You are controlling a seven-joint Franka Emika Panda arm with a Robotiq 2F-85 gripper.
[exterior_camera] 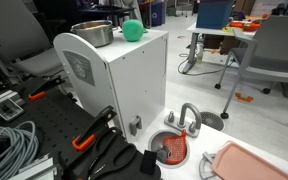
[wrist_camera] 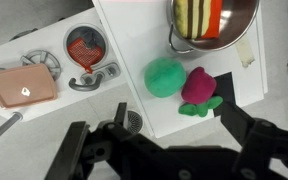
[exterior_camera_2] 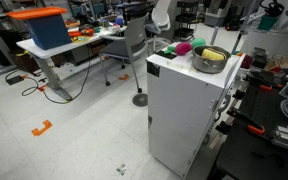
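Observation:
In the wrist view my gripper is open, its two dark fingers wide apart with nothing between them. Beyond the fingertips, on a white top, sit a round green ball (wrist_camera: 165,77) and a magenta toy vegetable (wrist_camera: 197,86) with green leaves. A metal pot (wrist_camera: 227,38) beside them holds a yellow-and-brown piece and an orange piece. From the first exterior view, the pot (exterior_camera: 92,34) and the green ball (exterior_camera: 133,30) show on top of the white cabinet (exterior_camera: 134,75). The second exterior view shows something yellow in the pot (exterior_camera_2: 210,61).
A small sink (exterior_camera: 172,148) with a red utensil and a grey faucet (exterior_camera: 191,112) lies low by the cabinet, next to a pink tray (exterior_camera: 246,163). Black tabletop with coiled cables (exterior_camera: 11,150) borders the cabinet. A grey chair (exterior_camera_2: 129,45) stands further off.

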